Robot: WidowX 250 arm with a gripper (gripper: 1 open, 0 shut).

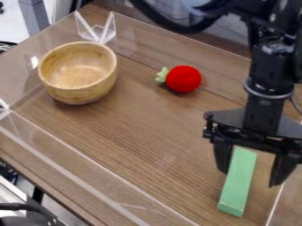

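A light green block (236,190) lies lengthwise on the wooden table at the lower right. Right over its upper end is my black gripper (252,161), pointing down with its fingers open, one on either side of the block's top part. Whether the fingertips touch the table cannot be made out.
A wooden bowl (77,71) stands at the upper left. A red tomato-like object (183,79) with a green top lies at the upper middle. The table's middle and lower left (118,150) are clear.
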